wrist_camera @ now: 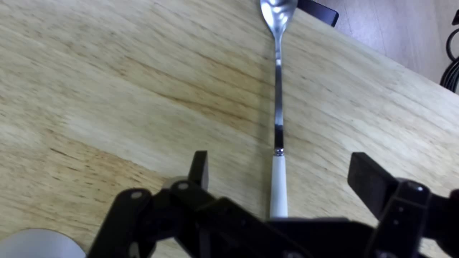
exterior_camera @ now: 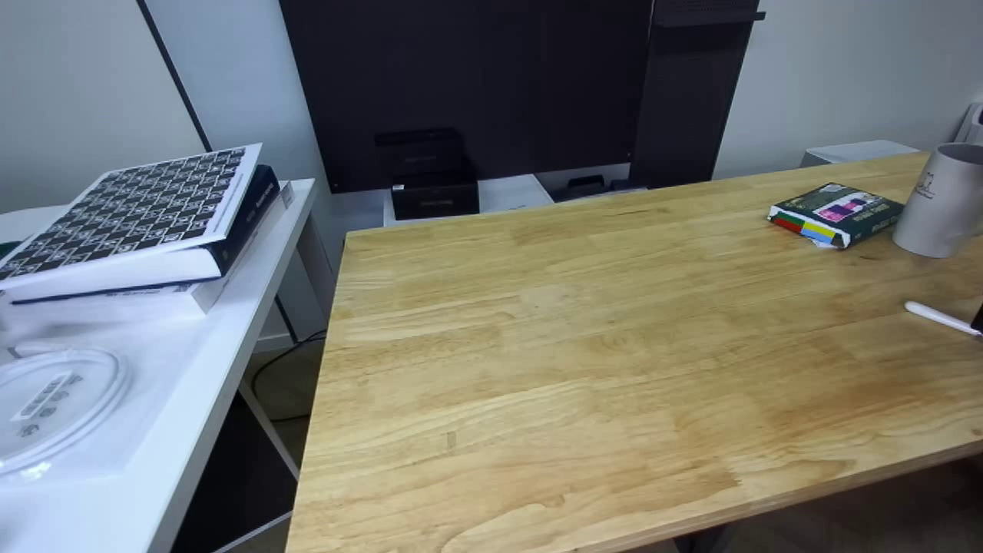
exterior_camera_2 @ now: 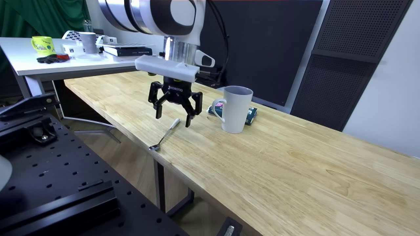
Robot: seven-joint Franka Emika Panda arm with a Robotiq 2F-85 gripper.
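Note:
A long metal spoon [wrist_camera: 278,90] with a white handle [wrist_camera: 278,185] lies on the wooden table, its bowl towards the front edge, as exterior view 2 also shows the spoon [exterior_camera_2: 168,132]. My gripper [exterior_camera_2: 173,121] hangs above the handle end, open and holding nothing. In the wrist view the white handle runs between the two spread fingers of the gripper, its end hidden by the gripper body. A tall white mug [exterior_camera_2: 236,110] stands upright to the right of the gripper in exterior view 2.
Behind the mug lies a small green box [exterior_camera: 839,213]. Bare wooden table [exterior_camera: 571,350] stretches away on both sides. A white side table [exterior_camera: 175,369] carries books [exterior_camera: 147,212] and a coiled white cable [exterior_camera: 64,396]. The spoon's bowl is close to the table's front edge.

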